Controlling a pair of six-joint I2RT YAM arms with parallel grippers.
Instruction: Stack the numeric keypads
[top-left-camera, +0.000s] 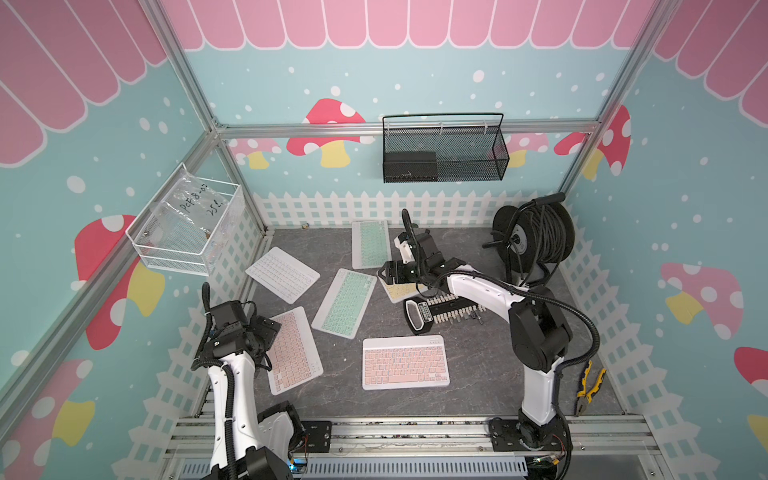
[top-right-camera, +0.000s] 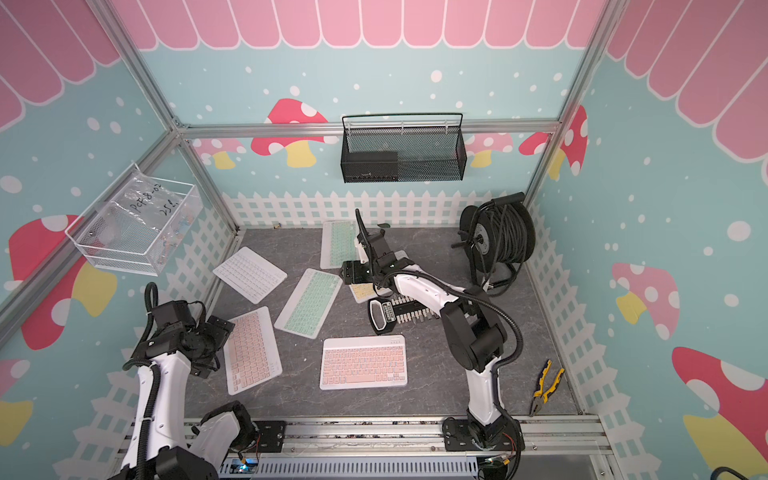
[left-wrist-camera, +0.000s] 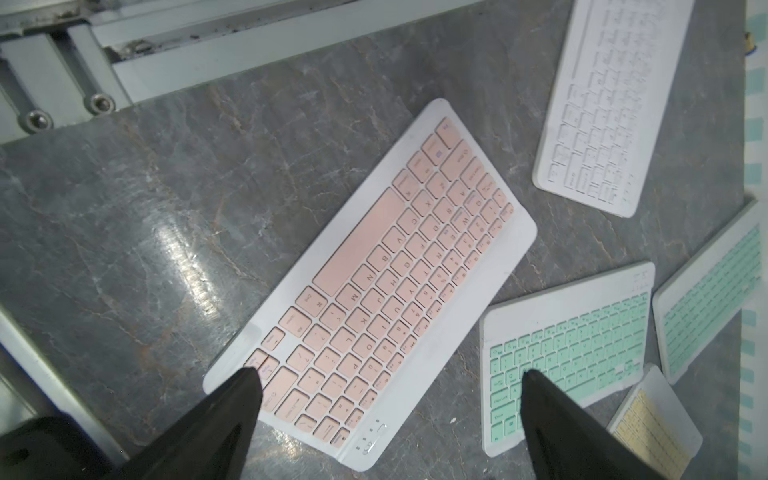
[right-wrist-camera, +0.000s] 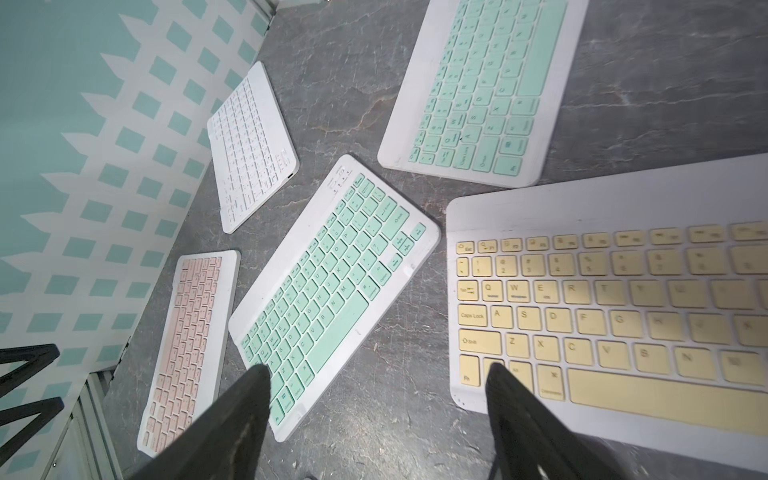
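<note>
Several slim keyboards lie flat and apart on the grey table. A pink one (top-left-camera: 293, 352) is at the left and another pink one (top-left-camera: 405, 361) at front centre. Two green ones, one in the middle (top-left-camera: 345, 304) and one at the back (top-left-camera: 371, 244), lie left of a yellow keyboard (right-wrist-camera: 608, 312). A white keyboard (top-left-camera: 283, 274) rests at the back left. My left gripper hovers open over the left pink keyboard, holding nothing. Above the yellow keyboard's left end, my right gripper has its fingers spread, with nothing held between them.
A black device with a row of metal pieces (top-left-camera: 448, 308) sits under the right arm. The cable reel (top-left-camera: 534, 236) stands back right, and yellow-handled pliers (top-left-camera: 590, 384) lie front right. Wire baskets, one white (top-left-camera: 184, 224) and one black (top-left-camera: 445, 152), hang on the walls.
</note>
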